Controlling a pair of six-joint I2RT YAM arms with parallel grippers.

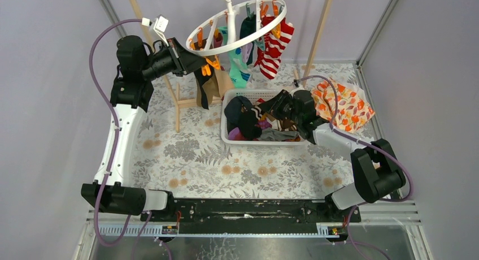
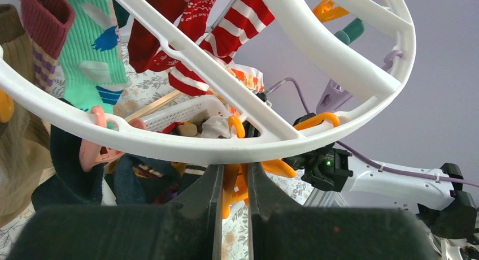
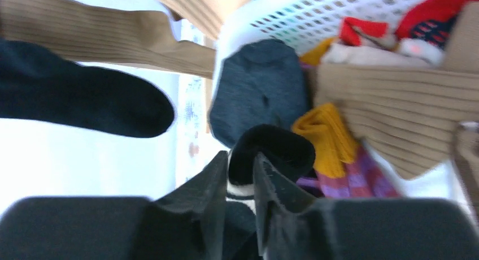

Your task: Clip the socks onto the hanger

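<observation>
The white round hanger [image 1: 237,44] hangs at the top, with several socks on its clips, among them striped red socks [image 1: 273,45] and a mint sock [image 2: 90,56]. My left gripper is shut on an orange clip at the hanger's near rim. My right gripper is low over the basket [image 1: 237,141] of loose socks, at a black-and-white sock [image 3: 271,147]; the picture is blurred, and whether its fingers hold the sock is unclear.
A wooden stand [image 1: 317,22] is behind the hanger. An orange floral bag [image 1: 344,107] lies right of the basket. The floor in front of the basket is clear.
</observation>
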